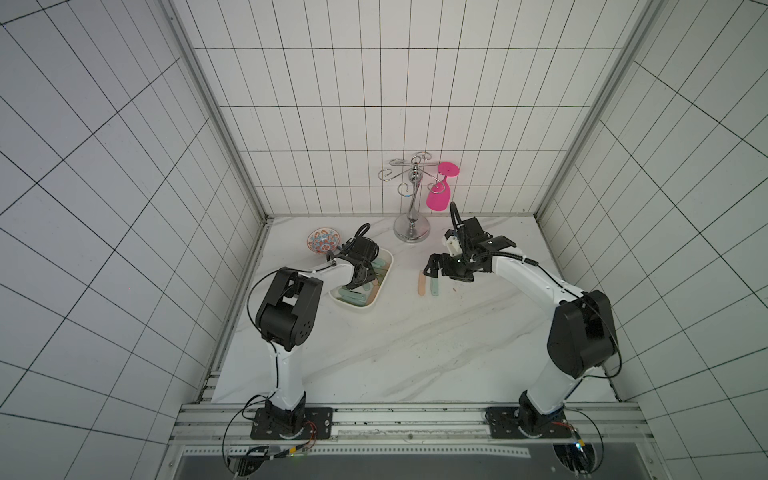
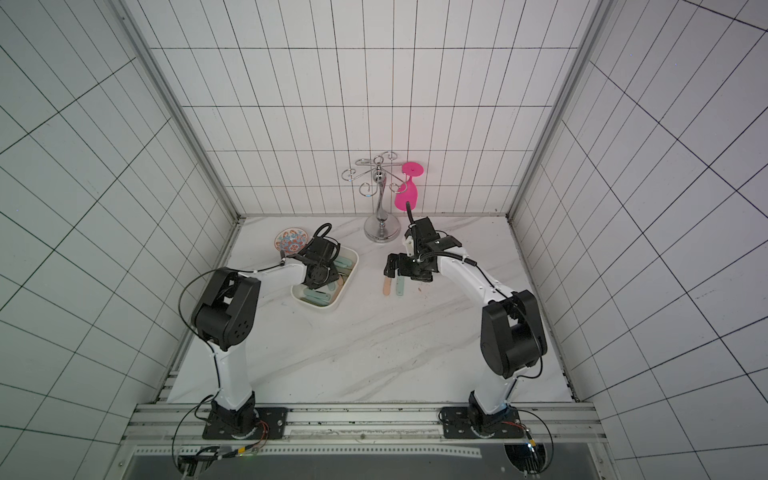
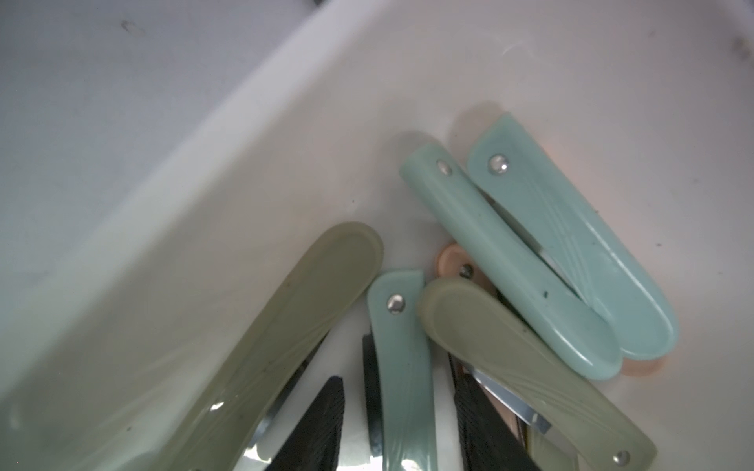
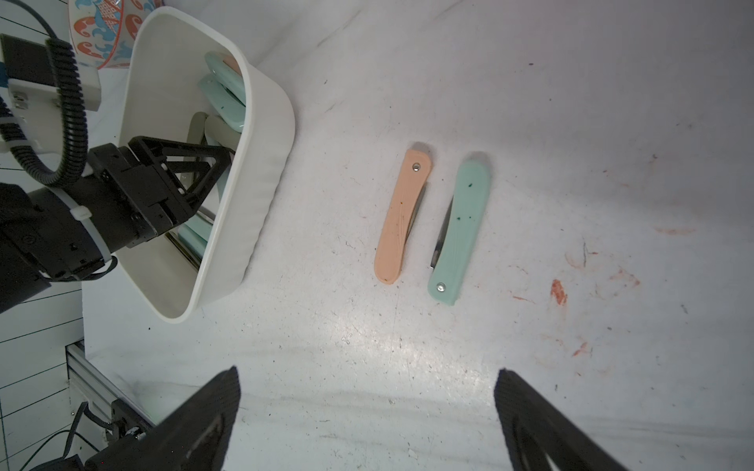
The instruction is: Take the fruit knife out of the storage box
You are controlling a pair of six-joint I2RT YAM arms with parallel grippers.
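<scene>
The white storage box [image 4: 266, 165] holds several folded knives in mint, olive and pink. My left gripper is down in the box, open, its tips either side of an upright mint knife [image 3: 404, 369]; olive knives [image 3: 294, 306] lie to both sides, and two mint ones [image 3: 573, 251] lie above right. My right gripper hovers open over the table, with nothing between its fingers. Below it, a pink knife [image 4: 399, 219] and a mint knife [image 4: 465, 219] lie side by side outside the box.
A patterned bowl [image 1: 323, 237] sits behind the box. A chrome stand [image 1: 413, 228] with a pink glass [image 1: 438, 197] is at the back. The front and right parts of the marble table [image 1: 400, 352] are clear.
</scene>
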